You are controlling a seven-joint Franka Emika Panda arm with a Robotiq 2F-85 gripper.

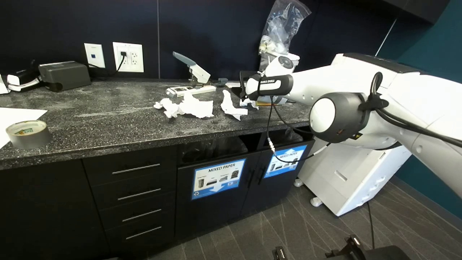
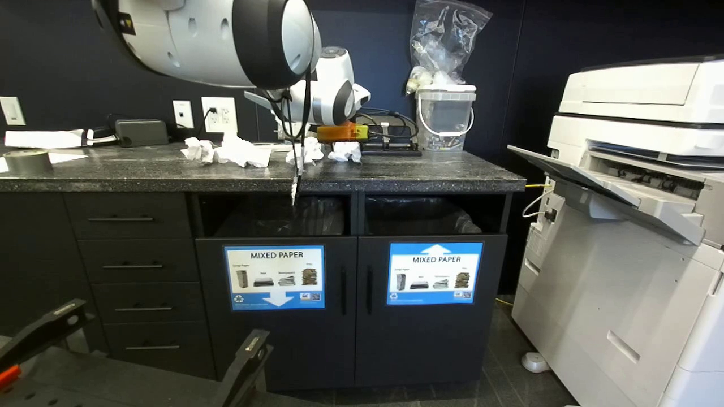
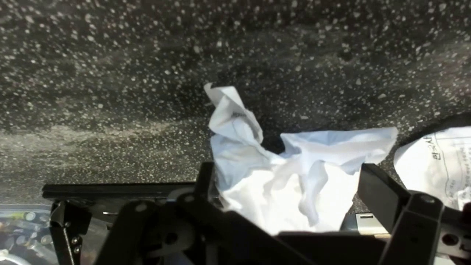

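Several crumpled white papers lie on the dark speckled counter: a left cluster (image 1: 197,106), an upright piece (image 1: 234,107) and a rightmost piece (image 1: 249,103) partly covered by my gripper in exterior view 1. In the wrist view my gripper stands open around a crumpled paper (image 3: 287,194), one finger to each side; whether either touches it I cannot tell. The paper's lower part is hidden by the gripper body. Another paper with printed text (image 3: 435,163) lies just beyond the right finger. The arm hides the fingertips in exterior view 2.
A clear bucket (image 2: 446,115) with a plastic bag on top stands at the counter's right. A large stapler (image 1: 192,89) sits behind the papers, and a tape roll (image 1: 28,134) at the left. Two mixed-paper bins (image 2: 278,217) open below the counter. A printer (image 2: 631,224) stands right.
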